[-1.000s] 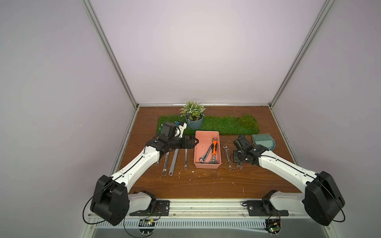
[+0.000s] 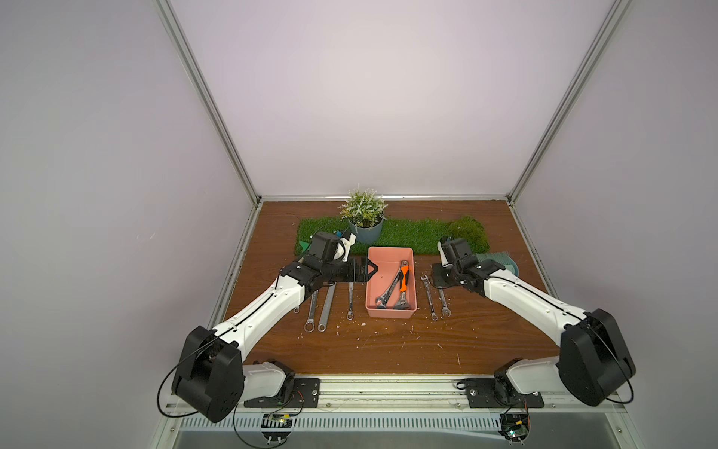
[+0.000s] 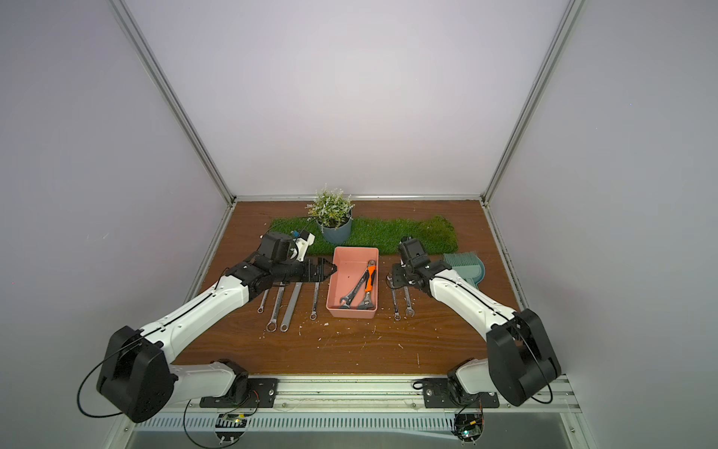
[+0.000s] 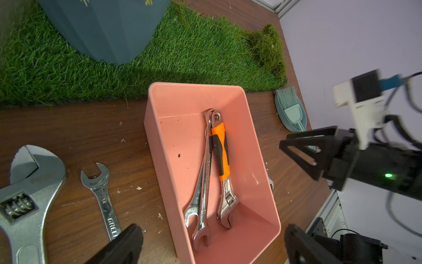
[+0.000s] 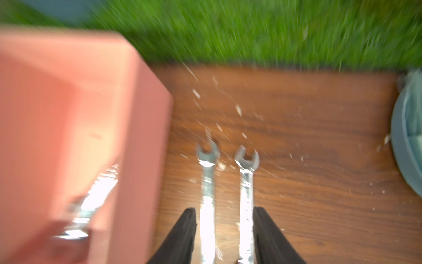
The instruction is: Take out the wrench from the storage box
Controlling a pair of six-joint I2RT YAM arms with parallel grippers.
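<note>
A pink storage box [image 2: 371, 310] stands mid-table. In the left wrist view, two silver wrenches [image 4: 204, 189] lie in it beside an adjustable wrench with an orange handle [image 4: 222, 154]. My left gripper is open over the box with nothing between its fingers. On the table right of the box, two combination wrenches [image 5: 245, 189] lie side by side. Above them is my right gripper, its fingers [image 5: 179, 239] parted and holding neither one. The lower ends of these wrenches run out of the right wrist view, which is blurred by motion.
Several wrenches [image 2: 326, 308] lie in a row left of the box. A potted plant [image 2: 365, 217] and a strip of grass [image 2: 419, 233] line the back. A teal dustpan [image 3: 478, 262] sits at the right. The front of the table is bare except for small chips.
My right gripper has risen and moved back from the table, exposing more of the outer wrench, which lies slightly further left than a second ago. The left gripper has barely moved.
</note>
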